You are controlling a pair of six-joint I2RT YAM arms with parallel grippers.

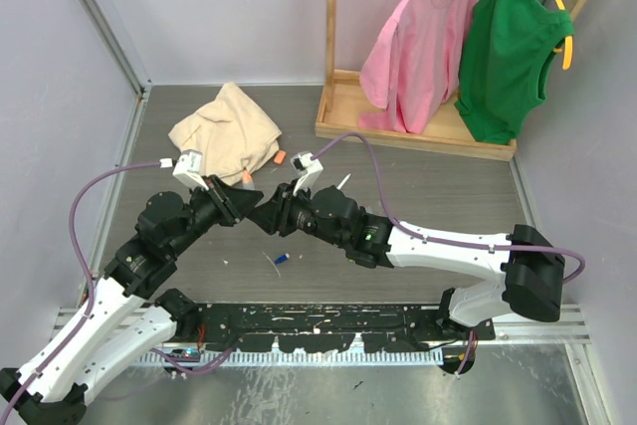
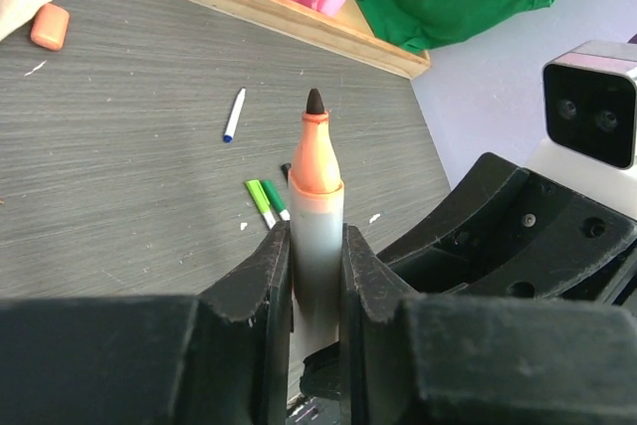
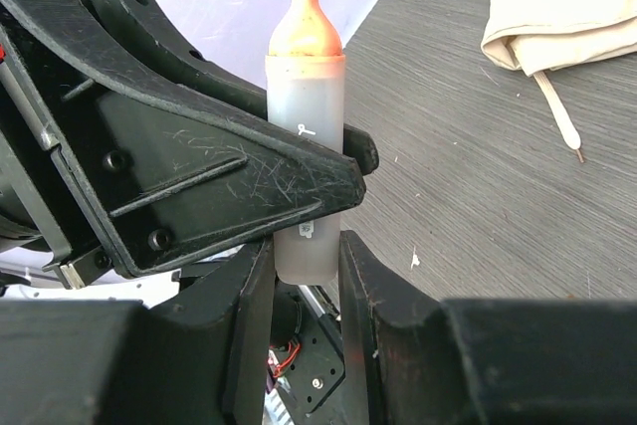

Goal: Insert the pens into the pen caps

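Observation:
An orange-and-white marker stands upright in the left wrist view, its black tip bare at the top. My left gripper is shut on its barrel. In the right wrist view, the same marker has the left gripper's fingers around its middle, while my right gripper is shut on its lower end. From above, the two grippers meet and mostly cover the marker. A white pen with a blue end lies on the table, beyond a light-green-ended pen and a green-ended one.
A beige cloth lies at the back left, near a small orange piece. A wooden rack with hung pink and green garments stands at the back right. A small blue piece lies in front of the grippers.

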